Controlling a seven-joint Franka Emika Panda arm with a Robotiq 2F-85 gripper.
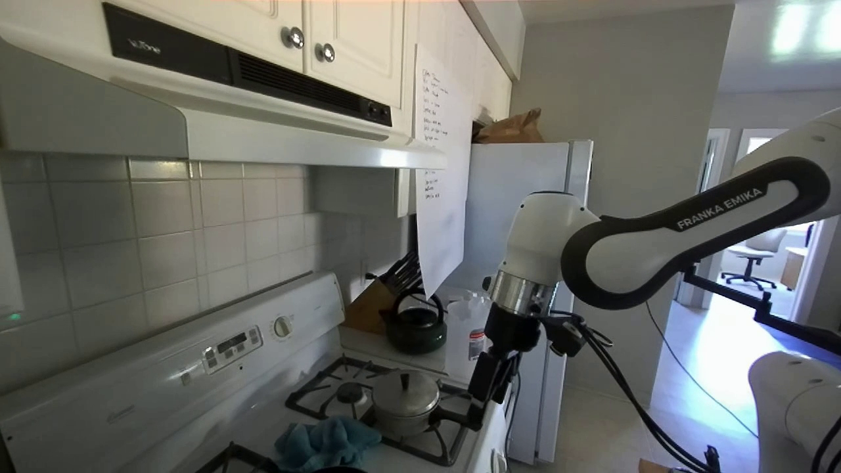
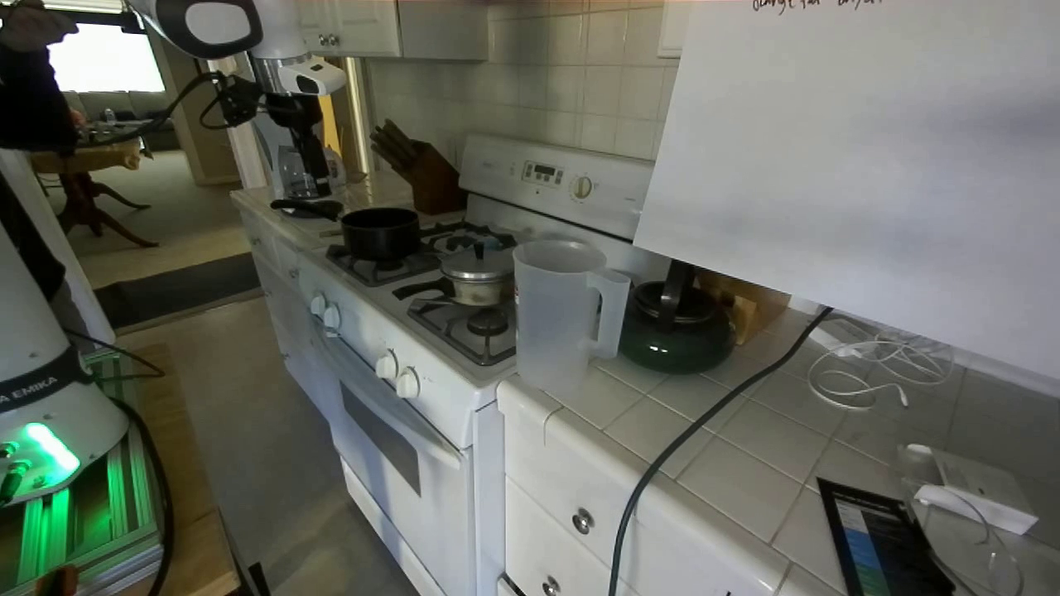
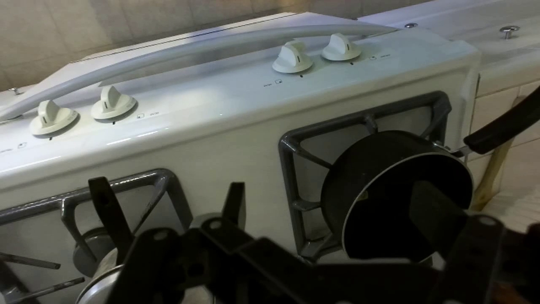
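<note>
In the wrist view my gripper stands open, its dark fingers (image 3: 234, 203) wide apart with nothing seen gripped between them. A black saucepan (image 3: 349, 177) sits on a burner below, partly behind the right finger. Its long handle points right. At lower left is a silver lidded pot (image 3: 98, 291), mostly cut off, its black handle pointing towards the knobs. The second exterior view shows the gripper (image 2: 315, 184) above the handle side of the saucepan (image 2: 380, 234); contact cannot be judged. The lidded pot (image 2: 477, 278) rests on the nearer burner.
A blue cloth (image 1: 327, 443) lies on the stove beside the lidded pot. A clear pitcher (image 2: 556, 313) and a dark green kettle (image 2: 676, 333) stand on the adjoining counter. Front knobs (image 3: 293, 58) project along the stove edge. The range hood (image 1: 299, 142) overhangs the back.
</note>
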